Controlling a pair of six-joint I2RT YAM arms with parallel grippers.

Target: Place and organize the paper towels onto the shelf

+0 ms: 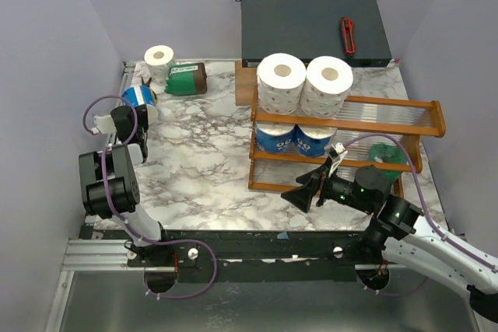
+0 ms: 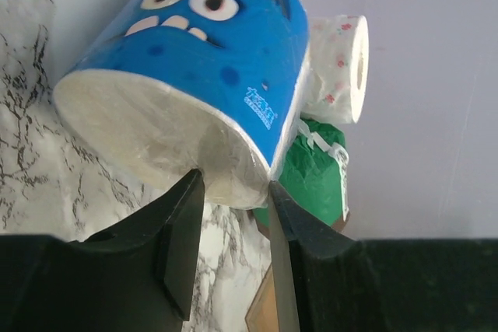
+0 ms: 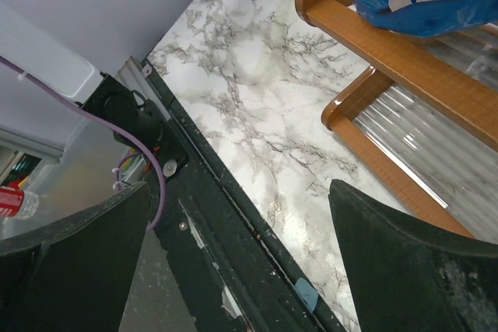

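Note:
A blue-wrapped paper towel roll (image 2: 210, 60) lies on its side at the far left of the counter, end toward my left gripper, whose fingertips are at its rim, part open. Behind it are a white roll (image 1: 159, 64) and a green package (image 1: 186, 79). The wooden shelf (image 1: 389, 126) holds two white rolls (image 1: 280, 91) on top and blue rolls (image 1: 274, 138) below. My right gripper (image 1: 306, 192) stands open at the shelf's front, empty.
A dark board (image 1: 288, 25) with a red cutter (image 1: 348, 35) is at the back. The marble counter (image 1: 194, 161) is clear in the middle.

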